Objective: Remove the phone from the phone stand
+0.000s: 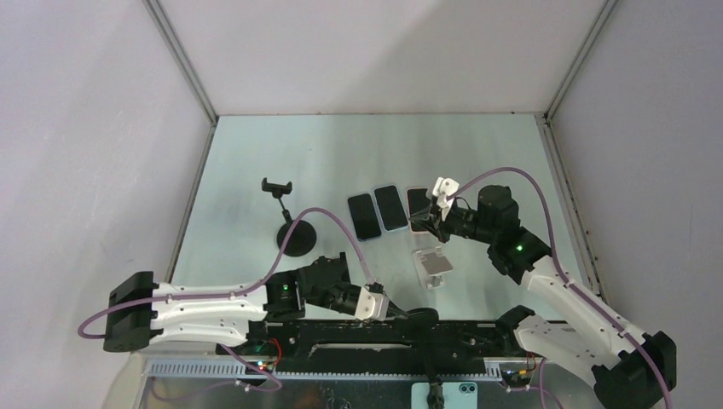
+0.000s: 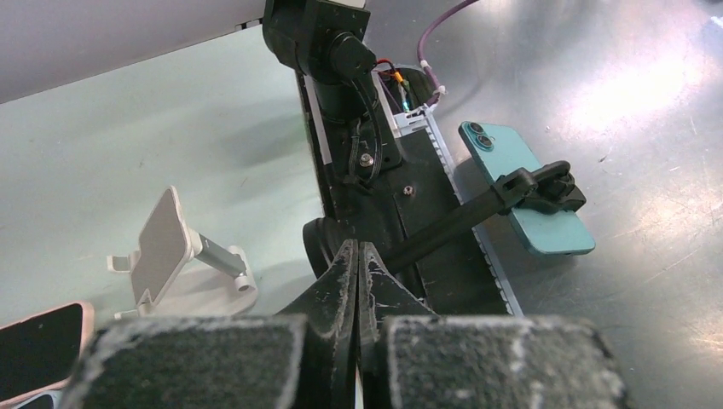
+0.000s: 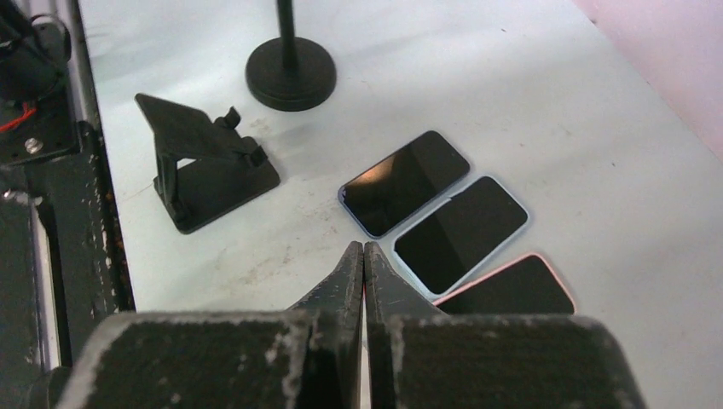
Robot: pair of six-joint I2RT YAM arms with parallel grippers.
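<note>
A black phone stand (image 2: 443,223) with a round base has toppled over the table's front edge. The teal phone (image 2: 546,230) lies at its clamp end, over the grey floor; whether still clamped I cannot tell. It also shows at the bottom of the top view (image 1: 465,394). My left gripper is shut, nothing between its fingers, beside the fallen stand's base. My right gripper is shut and empty, above the table near three flat phones, including a pink one.
An upright black stand (image 1: 297,239) stands at the left, a low black stand (image 3: 217,192) near the front. A white stand (image 2: 162,247) sits right of centre. The back of the table (image 1: 367,145) is clear.
</note>
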